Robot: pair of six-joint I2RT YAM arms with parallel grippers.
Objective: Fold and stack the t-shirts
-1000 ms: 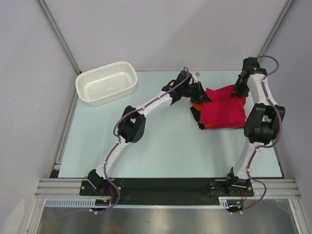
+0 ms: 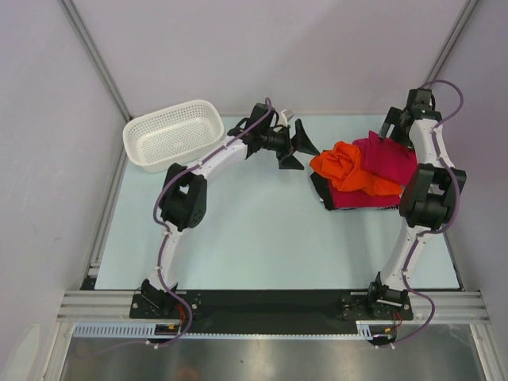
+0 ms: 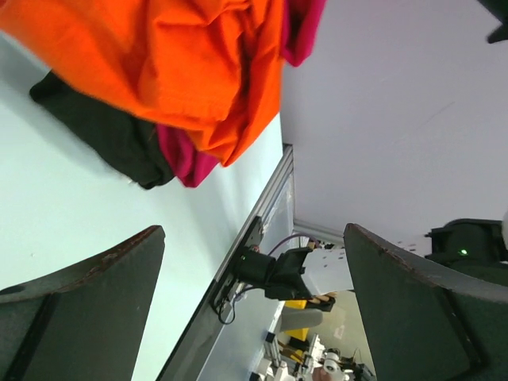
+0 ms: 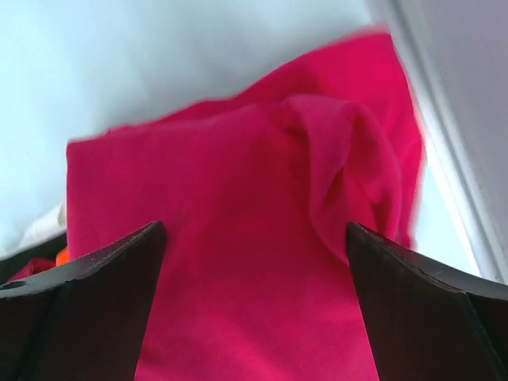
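Observation:
On the right side of the table lies a pile of shirts. A crumpled orange shirt (image 2: 340, 165) is on its left, and a loosely bunched crimson shirt (image 2: 390, 159) covers its right. Beneath them show the edges of more crimson and black cloth (image 2: 361, 200). Just left of the orange shirt, my left gripper (image 2: 305, 149) stands open and empty; the left wrist view shows the orange cloth (image 3: 182, 71) beyond its spread fingers. My right gripper (image 2: 396, 127) is open over the back of the crimson shirt, whose folds (image 4: 238, 206) fill the right wrist view.
An empty white basket (image 2: 173, 135) stands at the back left. The table's middle and front (image 2: 262, 238) are bare. A wall (image 2: 484, 119) rises close by the pile's right side.
The crimson shirt has shifted right and bunched up, uncovering the orange one. My right gripper has opened off the crimson cloth. My left gripper has drawn away leftward and opened.

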